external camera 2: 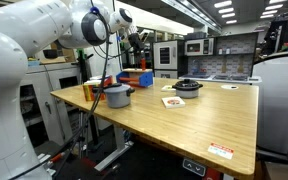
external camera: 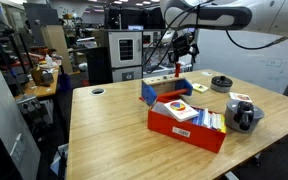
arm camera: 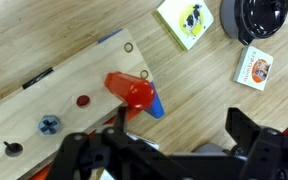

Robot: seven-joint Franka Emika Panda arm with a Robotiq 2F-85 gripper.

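Note:
A red peg [arm camera: 134, 90] rises from the wooden top [arm camera: 81, 92] of a toy workbench, which also carries small coloured pegs. Exterior view 1 shows the bench's blue side [external camera: 173, 97] and the upright red peg [external camera: 177, 70]. Above the bench hovers my gripper [external camera: 185, 52]. In the wrist view the gripper is open, its dark fingers wide apart. The red peg lies toward the left finger there, not centred in the gap, and nothing is held.
In front of the bench is a red box [external camera: 184, 131] of books and flat packages. A grey pot [external camera: 244, 115] stands to its right, with a black pot [external camera: 222, 83] farther back. The table's left half [external camera: 109, 125] is mostly clear.

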